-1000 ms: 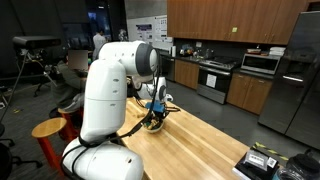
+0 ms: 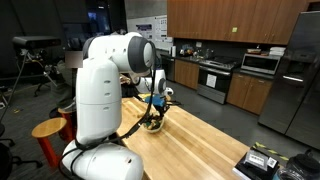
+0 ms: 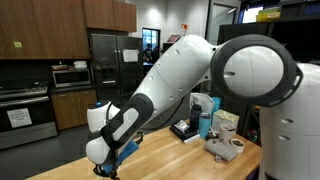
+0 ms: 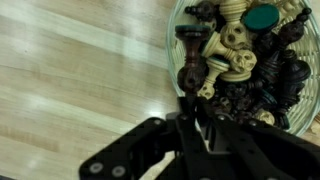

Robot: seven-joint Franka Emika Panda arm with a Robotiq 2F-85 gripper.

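Note:
A round woven basket point(image 4: 178, 18) full of dark and light carved chess pieces lies under the hand at the upper right of the wrist view. My gripper is over its left edge, shut on a tall dark chess piece point(image 4: 191, 62) that crosses the basket's rim in that view. Close beside it is a light piece point(image 4: 213, 74) among the others. In exterior view 1 the gripper point(image 2: 156, 108) is low above the basket point(image 2: 151, 124), too small to show the grip. Exterior view 2 has the gripper point(image 3: 106, 172) near the bottom edge, its fingertips hardly visible.
Bare wooden table point(image 2: 192, 146) stretches to the right of the basket. A dark boxy device point(image 2: 256, 164) sits at the table's right. In exterior view 2, a teal container point(image 3: 205, 126) and a grey object point(image 3: 224, 149) stand at the far right.
The arm has risen slightly in exterior view 1, lifting the hand a little above the basket. The rest of the scene looks the same.

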